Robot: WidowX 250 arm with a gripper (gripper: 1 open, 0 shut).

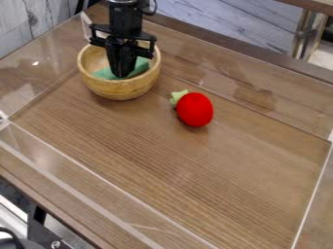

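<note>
A wooden bowl (pixel 120 89) sits at the upper left of the table, with a green object (pixel 111 75) inside it. My dark gripper (pixel 123 60) is down over the bowl at the green object, partly hiding it. Its fingers are too dark and small to tell whether anything is held. A red, strawberry-like toy (pixel 194 109) with a green top lies to the right of the bowl.
The wooden table (pixel 182 185) is clear at the front and right. A wall or panel edge runs along the left, and a ledge shows at the top right.
</note>
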